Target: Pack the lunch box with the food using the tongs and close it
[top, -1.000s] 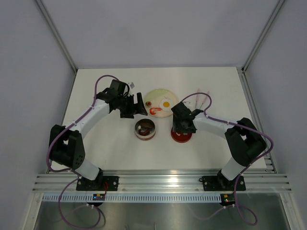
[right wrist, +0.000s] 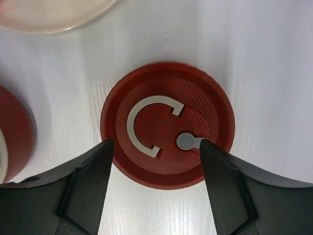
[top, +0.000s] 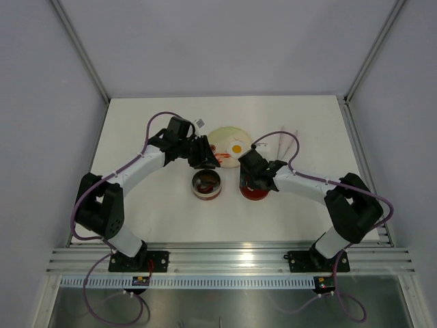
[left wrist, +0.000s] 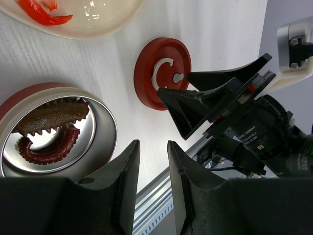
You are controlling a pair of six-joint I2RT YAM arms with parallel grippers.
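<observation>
The round lunch box (top: 207,193) stands open in the middle, with brown food pieces inside its steel bowl (left wrist: 98,147). Right of it lies the red lid (right wrist: 166,174), with a grey C-shaped piece (right wrist: 132,122) and a small tab on it. My right gripper hangs over the lid, its fingers parted with nothing clear between them. My left gripper is above and just right of the box, fingertips close together; nothing shows clearly between them. Behind the box, a cream plate (top: 229,133) holds a fried egg and red pieces.
Pink-and-white utensils (top: 290,139) lie at the back right of the white table. The front and left of the table are clear. A metal rail runs along the front edge.
My left gripper has moved right, toward the space above the box's back, and its fingers now appear closer together. My right gripper and the lid have shifted slightly left.
</observation>
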